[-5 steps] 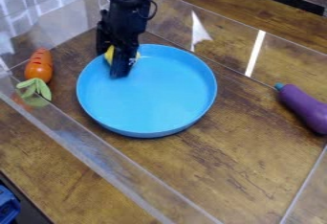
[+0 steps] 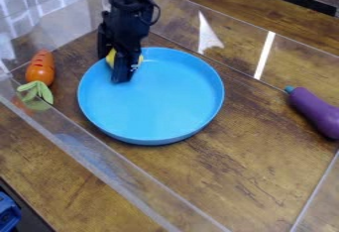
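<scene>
The black gripper point(image 2: 122, 54) reaches down to the back-left rim of the blue plate point(image 2: 151, 102), over a small yellow object point(image 2: 133, 56) that it largely covers. Its fingers are dark and overlap that object, so whether they grip it is unclear.
An orange toy carrot point(image 2: 39, 69) with green leaves lies left of the plate. A purple toy eggplant point(image 2: 315, 112) lies at the right. A blue object point(image 2: 11, 216) shows in the bottom-left corner. The wooden table point(image 2: 239, 186) is clear at front right.
The gripper has shifted slightly over the yellow object at the plate's back-left rim. The plate, carrot and eggplant look unmoved.
</scene>
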